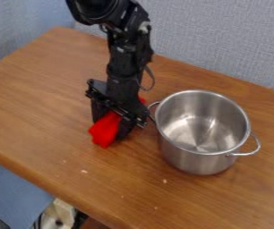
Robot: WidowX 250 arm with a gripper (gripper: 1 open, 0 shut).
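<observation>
A red object [102,131], partly hidden by the gripper, is held low over or on the wooden table, left of a steel pot. My black gripper [115,114] is shut on it, with the arm reaching down from the top. The pot [201,143] has two side handles and looks empty.
The wooden table [38,98] is clear on the left and in front. A textured wall stands behind, and the table's near left edge drops to a blue surface at lower left.
</observation>
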